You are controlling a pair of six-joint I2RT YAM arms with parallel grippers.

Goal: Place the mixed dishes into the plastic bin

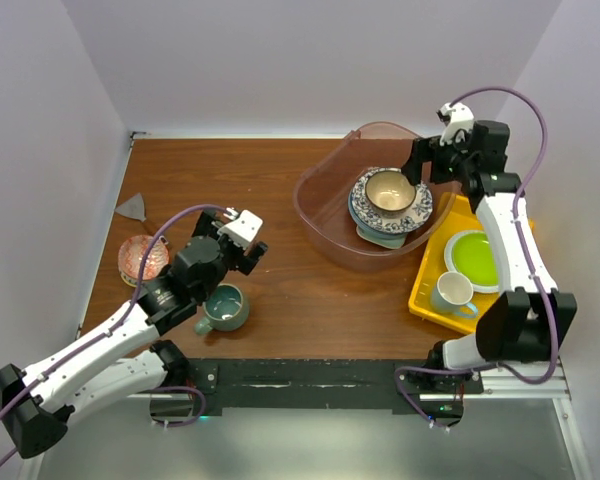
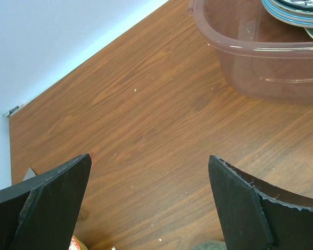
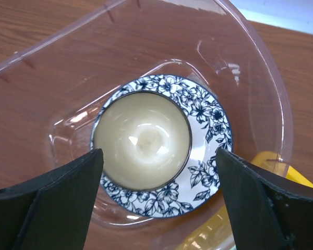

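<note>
In the clear pinkish bin (image 1: pixel 320 205) sit stacked plates, a blue floral one (image 3: pixel 167 203) on top, with a cream bowl (image 3: pixel 146 140) on it. My right gripper (image 1: pixel 420 162) is open above them, empty. My left gripper (image 1: pixel 250 258) is open over the table, empty, near a teal mug (image 1: pixel 227 310). A red patterned dish stack (image 1: pixel 138 258) lies at the left beside a grey spatula (image 1: pixel 130 208).
A yellow tray (image 1: pixel 425 295) at the right holds a green plate (image 1: pixel 475 260) and a light cup (image 1: pixel 450 293). The table's middle and back left (image 2: pixel 146 130) are clear. Walls border the table at back and sides.
</note>
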